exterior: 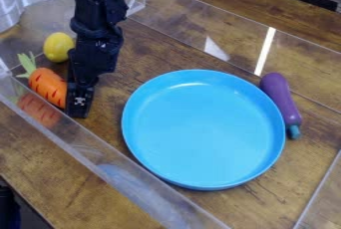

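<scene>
My black gripper (78, 94) is low at the left, its fingers down at the table just right of an orange toy carrot (48, 86) with green top, very close to it or touching. Whether the fingers are open or shut on anything cannot be made out. A yellow lemon (58, 47) lies behind the carrot, partly beside the arm. A large blue plate (202, 128) fills the middle right, and a purple eggplant (277, 102) lies to its right.
Clear plastic walls (134, 178) run round the wooden table (180, 44). The table behind the plate is clear.
</scene>
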